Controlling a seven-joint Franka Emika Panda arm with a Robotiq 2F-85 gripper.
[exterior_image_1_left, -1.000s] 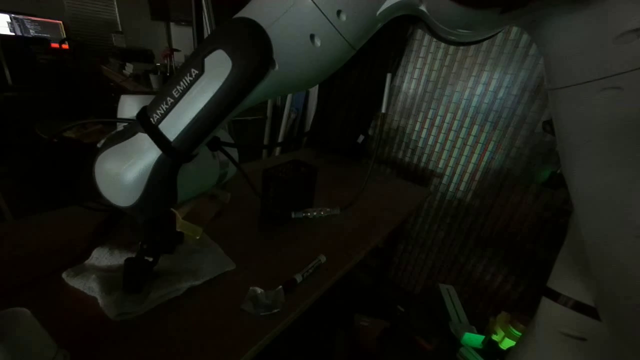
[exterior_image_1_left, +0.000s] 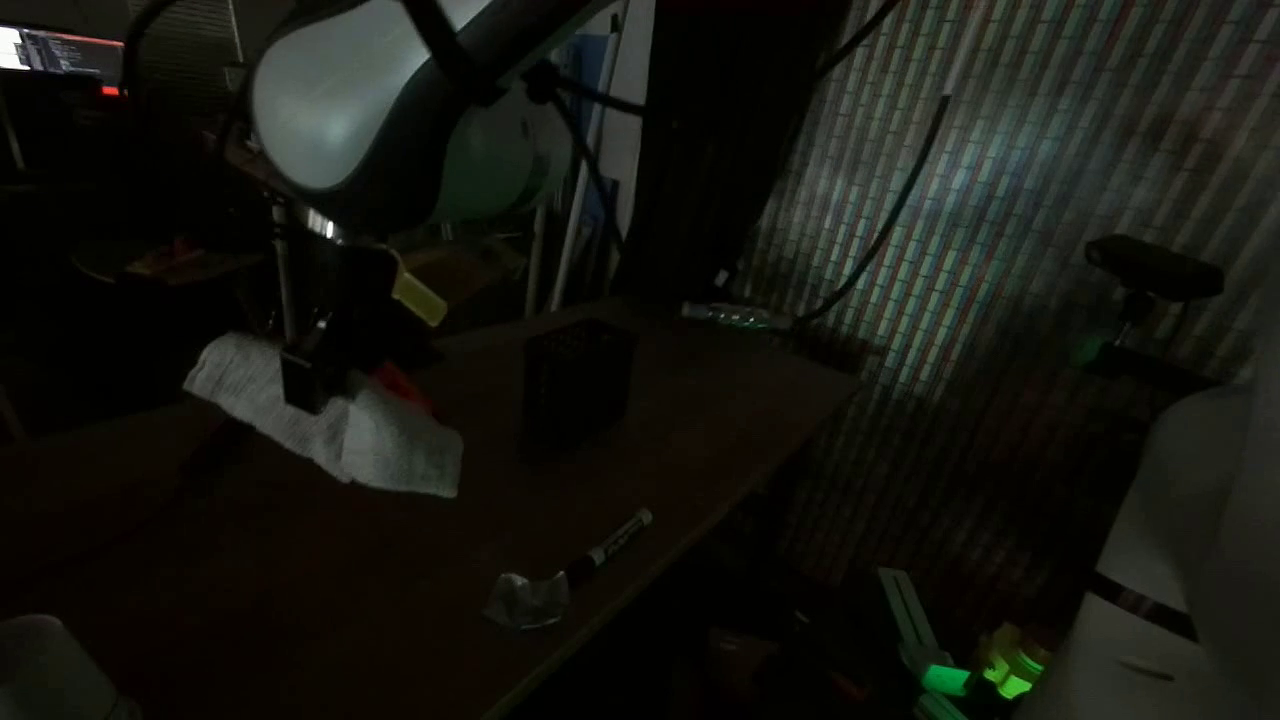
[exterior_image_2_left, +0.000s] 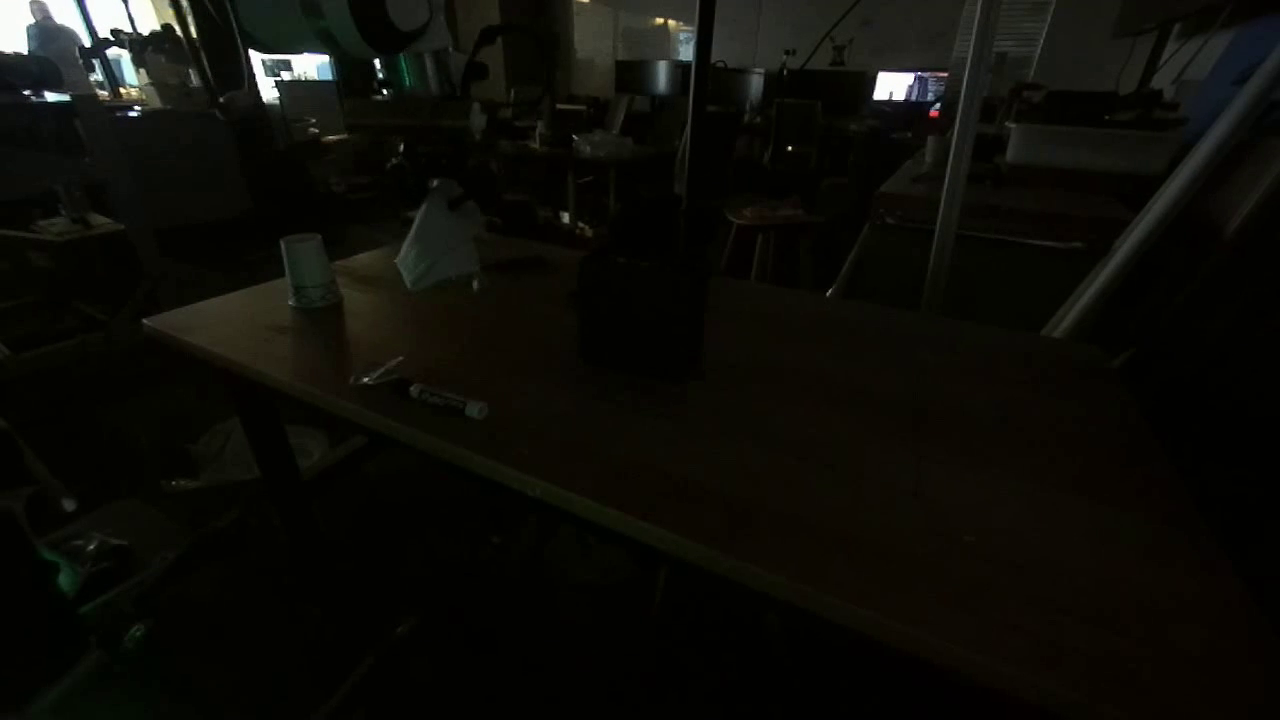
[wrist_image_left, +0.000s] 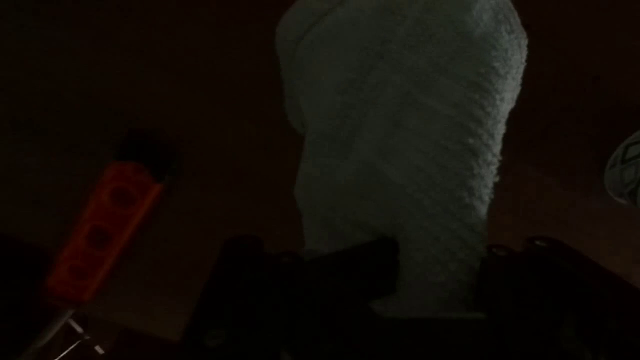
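Note:
A pale cloth (exterior_image_1_left: 396, 450) hangs in the air over the table, draping down on both sides of my gripper (exterior_image_1_left: 316, 374). From the wrist camera, the cloth (wrist_image_left: 396, 150) runs up between the dark fingers of the gripper, which is shut on it. Exterior view 2 has the cloth (exterior_image_2_left: 439, 248) as a folded, light shape above the table's far left part; the gripper is hard to make out there in the dark.
An upturned cup (exterior_image_2_left: 311, 271) stands on the table's left end. Near the front edge lie a marker (exterior_image_1_left: 612, 540) and a clear crumpled wrapper (exterior_image_1_left: 528, 600). A black box (exterior_image_1_left: 578, 374) stands farther back. An orange-handled tool (wrist_image_left: 102, 234) shows left of the cloth.
A second ago the cloth lay spread on the table with my gripper down at it. Now the arm has risen, and the cloth has come up with it. The marker and wrapper have not moved.

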